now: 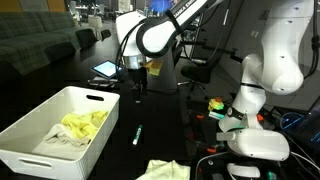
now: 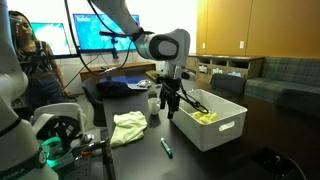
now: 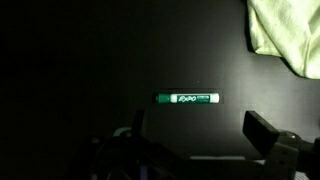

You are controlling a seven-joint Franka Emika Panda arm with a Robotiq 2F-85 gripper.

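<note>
A green-and-white Expo marker [image 3: 188, 98] lies flat on the dark table, just beyond the fingertips in the wrist view. In exterior view 1 the marker [image 1: 137, 135] sits to the right of the white box. My gripper is open, its two fingers wide apart with nothing between them. It hangs above the table, roughly over the marker, and apart from it.
The open white box [image 1: 32, 159] holds yellow and pale cloths [image 1: 84, 124]. A pale cloth [image 2: 129, 127] lies flat on the table on the marker's other side. Bare dark tabletop surrounds the marker.
</note>
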